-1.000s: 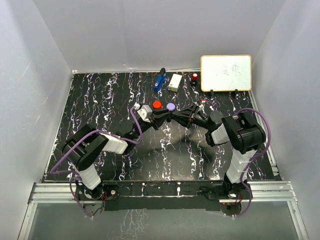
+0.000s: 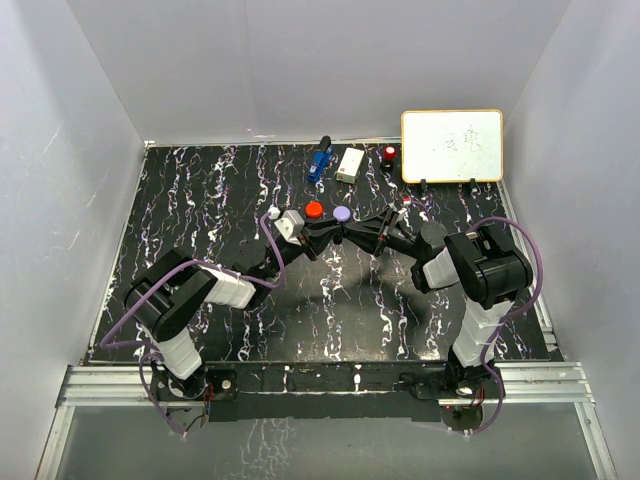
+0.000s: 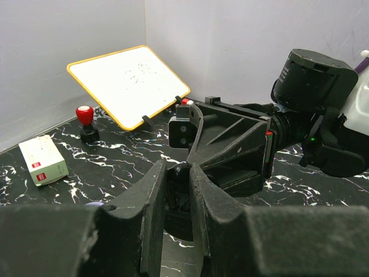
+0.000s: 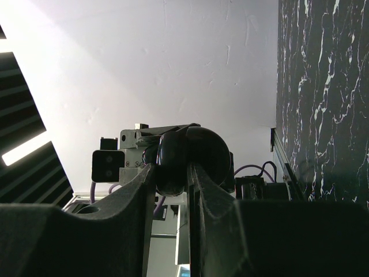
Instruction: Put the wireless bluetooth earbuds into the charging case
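Note:
My two grippers meet over the middle of the table. The right gripper is shut on the glossy black charging case (image 4: 204, 151), which shows large in the right wrist view. The left gripper is shut on a small black earbud (image 3: 180, 169) held at the case, between its fingertips. Whether the earbud sits inside a slot cannot be told, as black parts overlap and the fingers hide much of them.
Behind the grippers stand a red cap (image 2: 314, 208), a purple cap (image 2: 342, 214), a blue item (image 2: 319, 163), a white box (image 2: 349, 164), a red-topped stamp (image 2: 389, 155) and a whiteboard (image 2: 452, 146). The table's left side is clear.

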